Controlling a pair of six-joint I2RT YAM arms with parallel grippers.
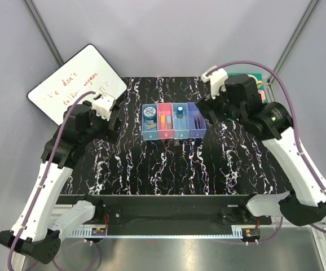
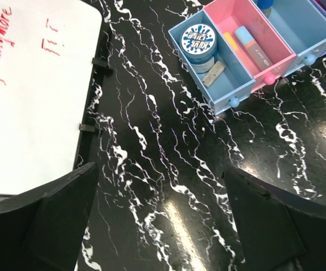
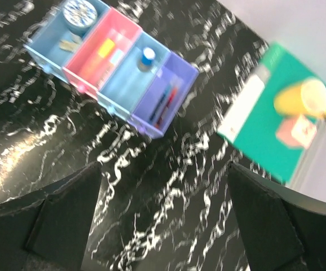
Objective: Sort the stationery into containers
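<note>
A row of four joined bins stands mid-table: a blue bin (image 1: 149, 132) with a labelled round jar (image 2: 198, 40) and beige block (image 2: 214, 73), a pink bin (image 1: 165, 133) with yellow and light-blue sticks, a second blue bin (image 1: 181, 131) with a blue-capped bottle (image 1: 180, 112), and a purple bin (image 1: 197, 132) with thin pens (image 3: 161, 104). My left gripper (image 1: 111, 128) is open, left of the bins. My right gripper (image 1: 208, 109) is open above and right of them, empty.
A whiteboard (image 1: 56, 96) lies at back left. A green mat (image 3: 267, 144) at the right holds a yellow mug (image 3: 302, 99) and pink block (image 3: 295, 132). The marble table in front of the bins is clear.
</note>
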